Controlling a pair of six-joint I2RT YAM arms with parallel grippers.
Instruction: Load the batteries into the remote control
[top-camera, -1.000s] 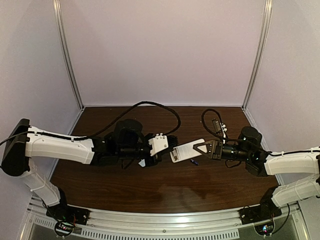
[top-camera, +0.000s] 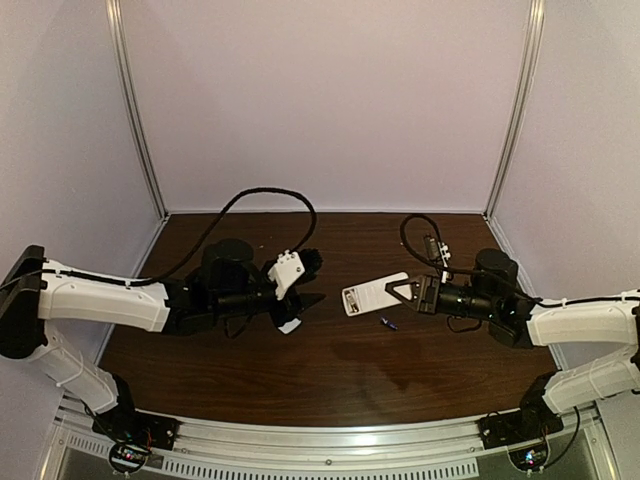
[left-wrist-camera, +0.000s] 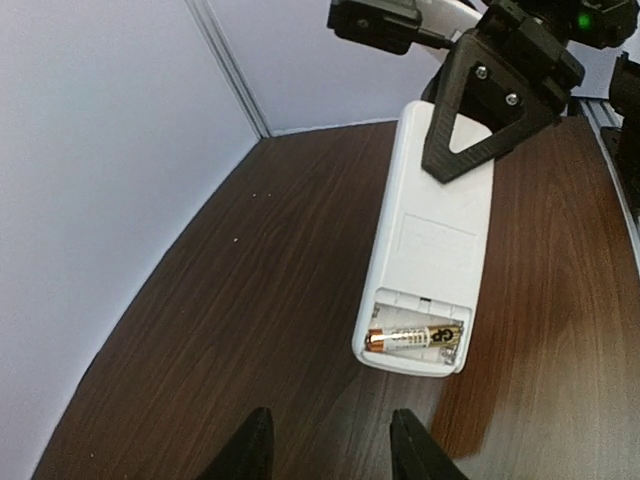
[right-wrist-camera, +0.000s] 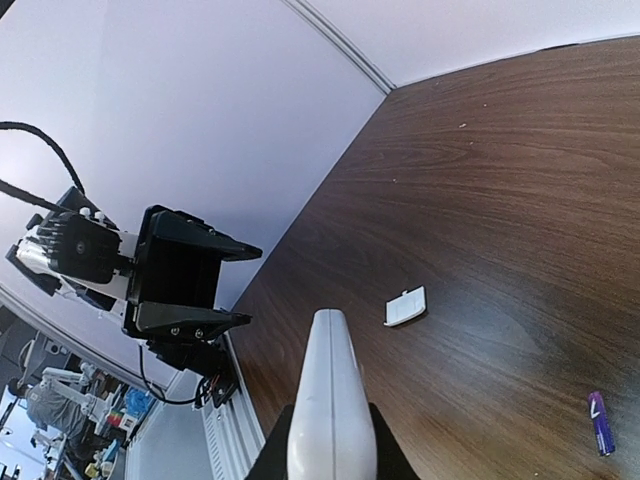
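A white remote control (left-wrist-camera: 435, 235) is held in the air by my right gripper (top-camera: 398, 290), shut on its end. Its open compartment shows one GP battery (left-wrist-camera: 410, 338) lying in it at the lower end. My left gripper is apart from the remote, to its left in the top view, fingers spread with nothing between them. A purple battery (right-wrist-camera: 601, 422) lies on the table below the remote. The white battery cover (right-wrist-camera: 405, 306) lies on the table near the left gripper.
The dark wooden table (top-camera: 330, 370) is mostly clear, with white walls at the back and sides and a metal rail along the front edge.
My left gripper has drawn back to the left, away from the remote's compartment, uncovering it. The right gripper and remote have risen very slightly in the top view.
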